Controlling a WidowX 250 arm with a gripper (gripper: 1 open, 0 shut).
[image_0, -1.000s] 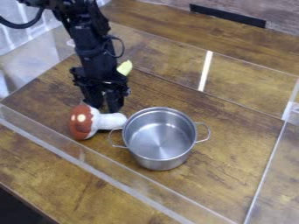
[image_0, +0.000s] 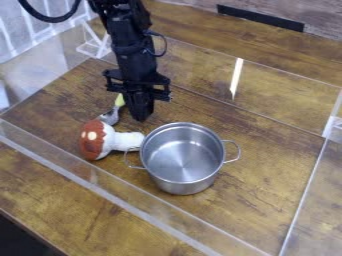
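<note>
The black arm reaches down from the top of the view, its gripper (image_0: 144, 107) low over the wooden surface, above and behind the steel pot (image_0: 181, 160). The gripper looks shut, with nothing visible between its fingers. Just left of it a small pale yellow-green object (image_0: 119, 101) and a silver item (image_0: 110, 122) are partly visible. A red-and-white mushroom toy (image_0: 98, 140) lies on its side left of the pot, its white stem toward the pot.
Clear low walls (image_0: 40, 150) border the work area. The wooden table (image_0: 267, 110) is open to the right of the pot and behind it. A dark strip (image_0: 261, 18) runs along the back edge.
The gripper has moved right and up the view, away from the mushroom toy. The small yellow-green object, seen right of the arm earlier, now shows left of it. The pot has stayed put.
</note>
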